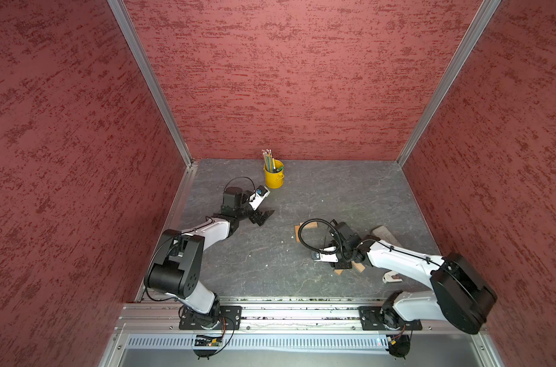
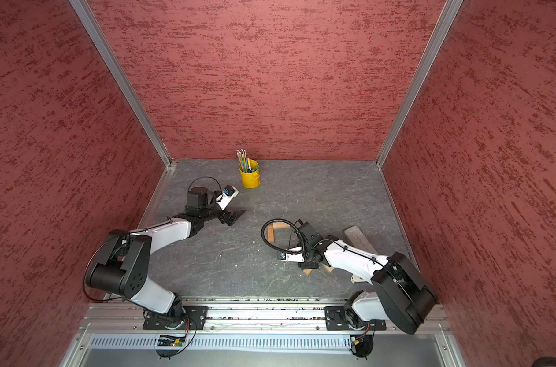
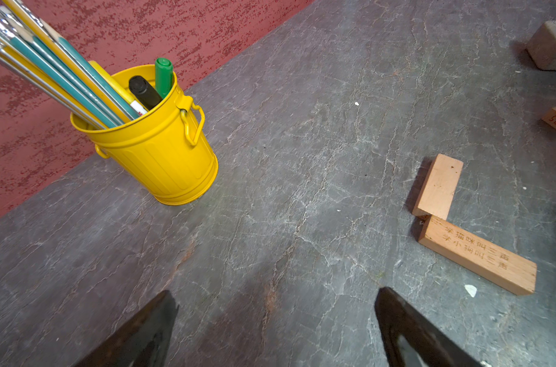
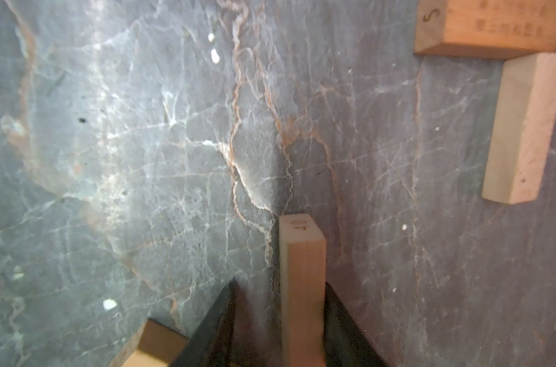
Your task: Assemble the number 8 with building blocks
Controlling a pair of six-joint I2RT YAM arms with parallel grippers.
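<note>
Two wooden blocks meet at a corner on the table: an orange-brown block (image 4: 492, 27) and a paler block (image 4: 522, 128). In the left wrist view the same pair shows as a lettered block (image 3: 478, 255) and a plain block (image 3: 439, 186). My right gripper has its fingers drawn fairly close around another wooden block (image 4: 302, 287), marked on its end. That block sits against the right finger, while a gap shows beside the left one; whether it is gripped is unclear. My left gripper stands open over bare table, nothing between its fingers.
A yellow bucket of pencils (image 1: 274, 177) stands at the back. Near the right arm lie a grey slab (image 1: 385, 235), a white object (image 1: 392, 277) and more wooden pieces, partly hidden by that arm. The table's back right is clear.
</note>
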